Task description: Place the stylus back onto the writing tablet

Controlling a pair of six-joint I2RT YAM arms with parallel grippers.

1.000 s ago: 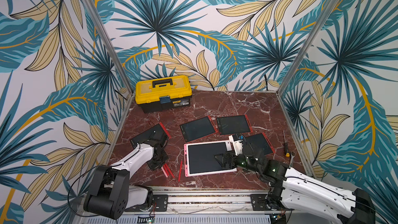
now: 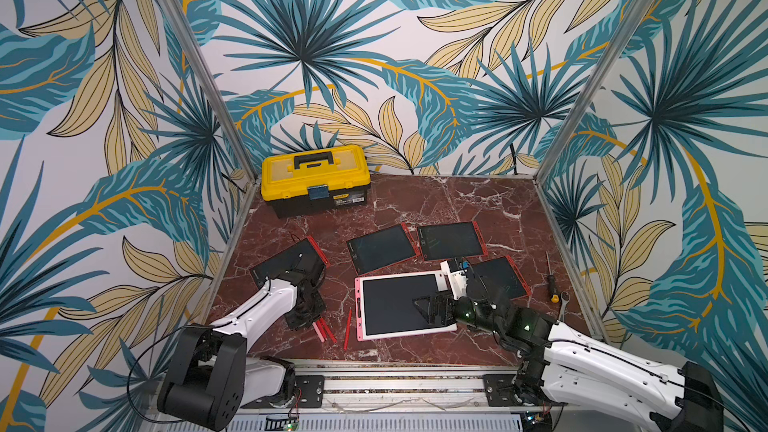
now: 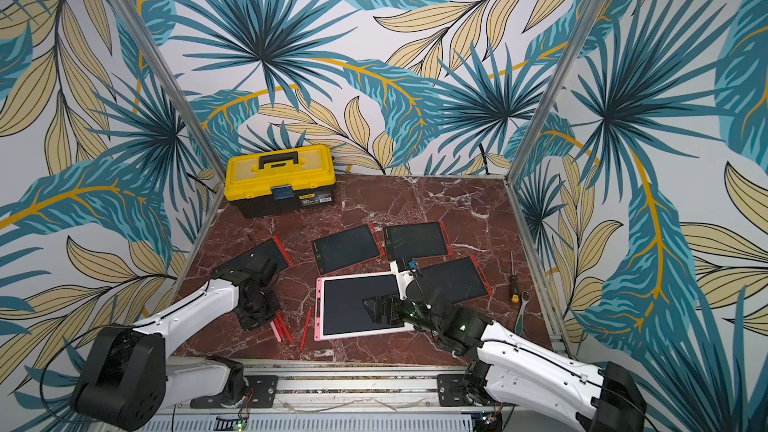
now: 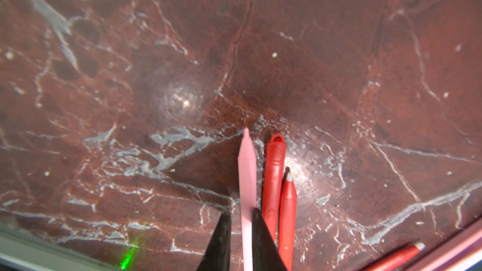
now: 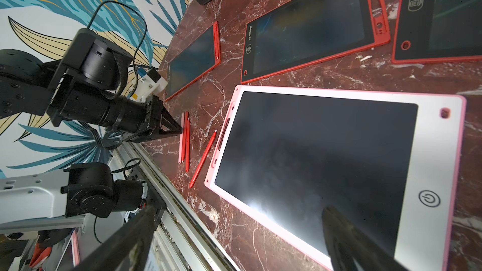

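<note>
A pink stylus (image 4: 247,175) lies on the marble table, two red styluses (image 4: 273,165) beside it and another red one (image 5: 202,159) apart near the tablet's left edge. My left gripper is shut just over the pink stylus; I cannot tell that it grips it. The white-and-pink tablet (image 5: 306,165) lies in the middle, an empty slot visible on its left border. My right gripper (image 2: 428,309) hovers over this tablet, open in the right wrist view, its fingertips blurred.
Several red-framed tablets (image 2: 382,246) lie behind and to both sides. A yellow toolbox (image 2: 314,176) stands at the back left. A screwdriver (image 2: 553,288) and a wrench lie at the right edge. Bare table is free at the back right.
My left arm has shifted very slightly; my right arm and the objects on the table show no visible change.
</note>
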